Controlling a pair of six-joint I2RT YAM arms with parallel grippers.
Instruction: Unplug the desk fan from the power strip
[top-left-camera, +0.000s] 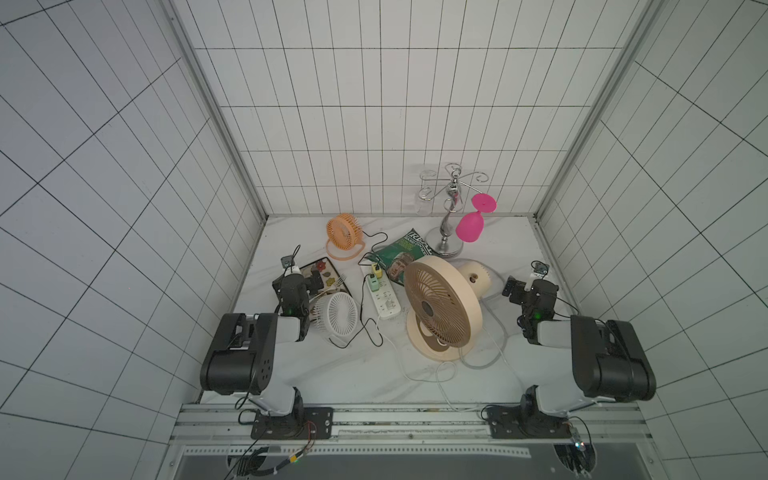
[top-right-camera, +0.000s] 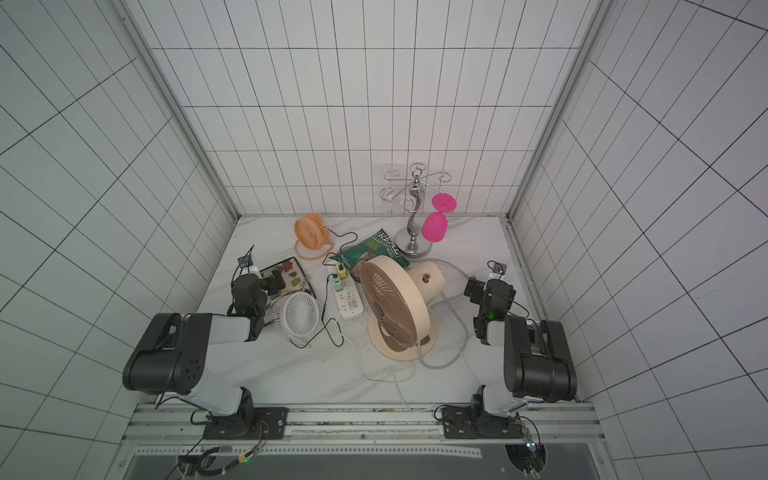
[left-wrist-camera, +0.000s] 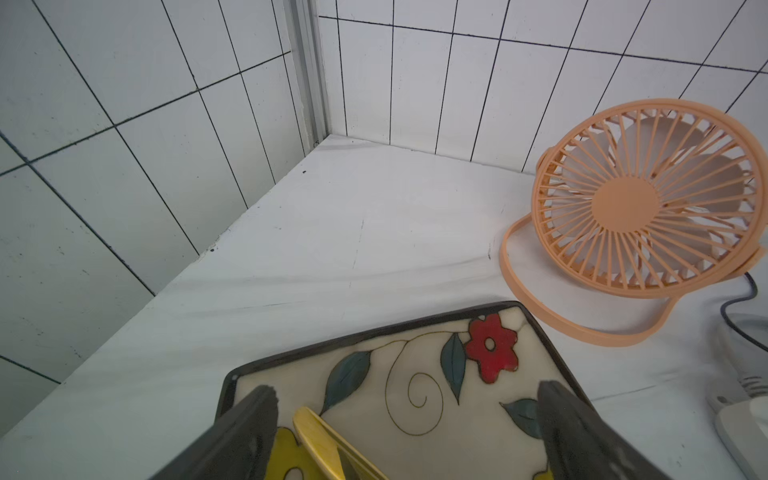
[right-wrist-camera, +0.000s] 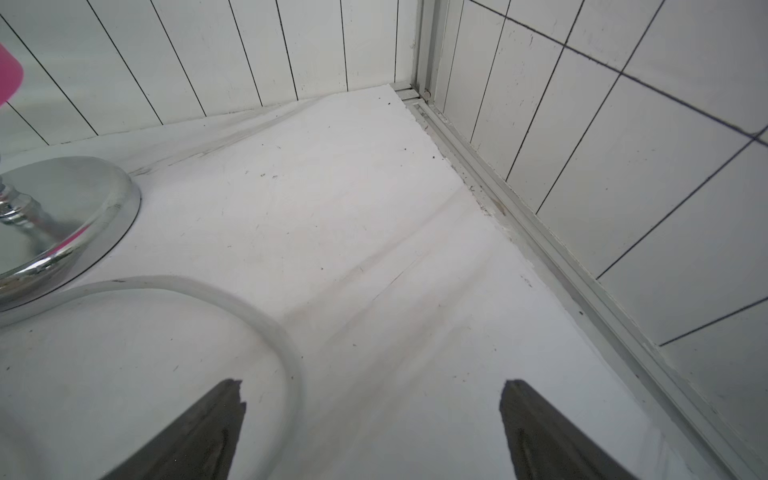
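Observation:
A white power strip (top-left-camera: 385, 300) with yellow and green plugs lies mid-table, left of a large beige fan (top-left-camera: 442, 300). A small white fan (top-left-camera: 341, 316) lies left of the strip, and a small orange fan (left-wrist-camera: 626, 204) stands behind. Which cord belongs to which fan is unclear. My left gripper is open above a flower-patterned tray (left-wrist-camera: 416, 324), with a yellow utensil visible below. My right gripper is open over bare table at the right, beside a grey hose (right-wrist-camera: 272, 336), with nothing between its fingers.
A chrome stand (top-left-camera: 444, 240) with a pink cup stands at the back, right of centre, near a green packet (top-left-camera: 396, 252). Cables cross the middle and front. The back corners are mostly clear; tiled walls bound the table.

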